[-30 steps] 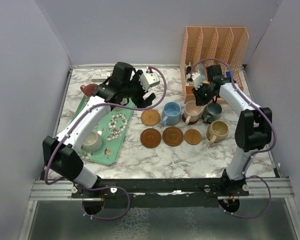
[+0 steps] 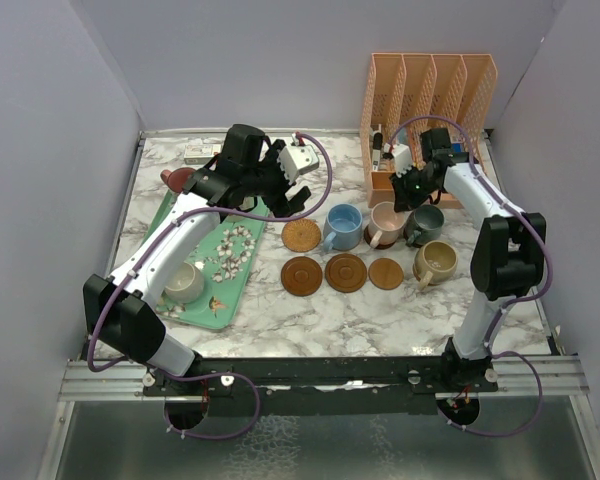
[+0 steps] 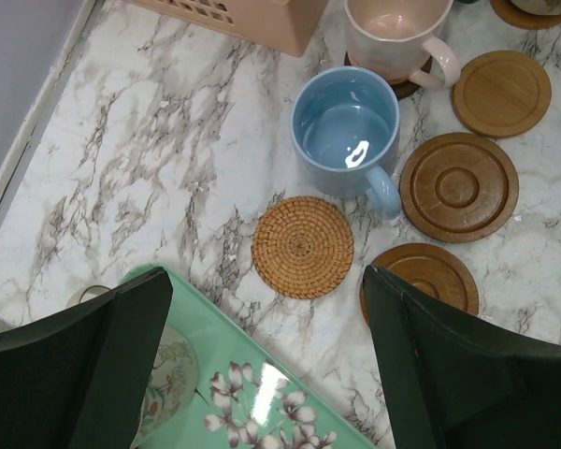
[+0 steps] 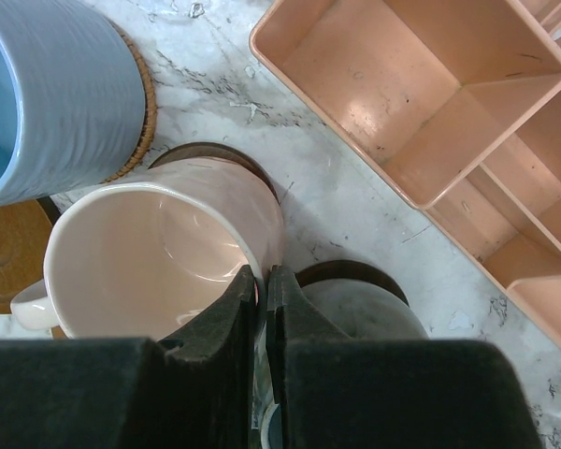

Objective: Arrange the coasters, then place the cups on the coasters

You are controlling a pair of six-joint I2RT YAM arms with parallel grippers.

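Note:
The pale pink cup [image 2: 385, 224] stands on a dark brown coaster [image 4: 210, 150], most of which it covers. My right gripper is shut on the cup's rim, with the thin wall pinched between its fingertips. In the right wrist view the cup's handle [image 4: 35, 307] points away, to the left. My left gripper hangs open above the table, nothing between its fingers; a woven coaster [image 3: 303, 247] and the green tray's edge show below it. The blue cup [image 3: 344, 131] is close beside the pink one, on its left in the top view.
A dark green cup [image 2: 424, 225] crowds the pink cup on the right, and an olive cup [image 2: 435, 262] sits nearer the front. Behind is a peach organiser [image 2: 430, 85]. Empty wooden coasters [image 2: 346, 272] lie in front. The green tray [image 2: 216, 315] occupies the left; the front middle is clear.
My right gripper has shifted slightly to the right at the pink cup's rim. The cup and the left arm look unmoved.

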